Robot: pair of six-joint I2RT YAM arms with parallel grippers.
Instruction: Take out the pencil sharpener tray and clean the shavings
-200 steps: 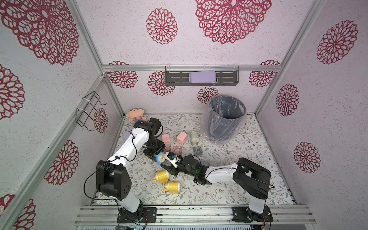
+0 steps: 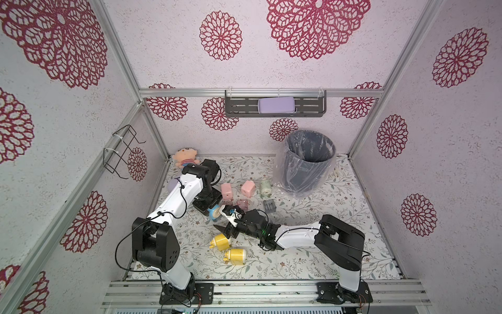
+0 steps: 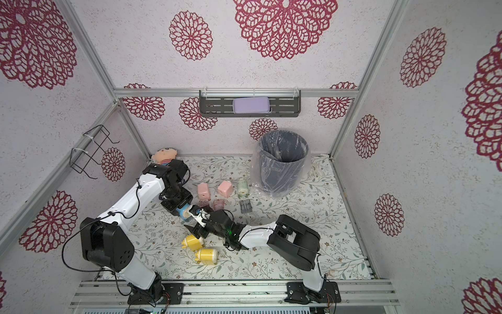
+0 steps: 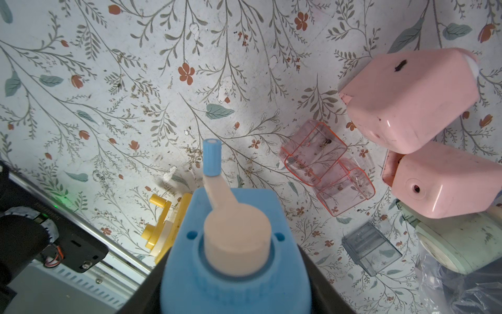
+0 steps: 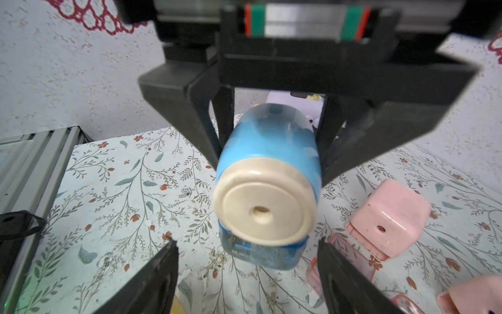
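Note:
A blue pencil sharpener with a cream face [image 5: 264, 201] and a crank hangs above the table, with my left gripper shut around its sides. In the left wrist view its blue body [image 4: 235, 293] fills the lower middle, crank towards the camera. Its translucent blue tray [image 5: 264, 251] shows at the bottom below the cream face, seated in the body as far as I can see. My right gripper stands open in front of it, its fingers spread to either side and lower than the face. No contact with the tray shows.
Two yellow sharpeners [image 2: 220, 241] lie at the front left. Pink sharpeners [image 2: 247, 188], clear pink trays [image 4: 329, 167], a grey tray [image 2: 269, 205] and a green sharpener [image 2: 265, 188] lie behind. A lined bin [image 2: 304, 163] stands at the back right; the right side is free.
My right gripper has moved left, closer to the blue sharpener. The left arm has shifted slightly to the left and back.

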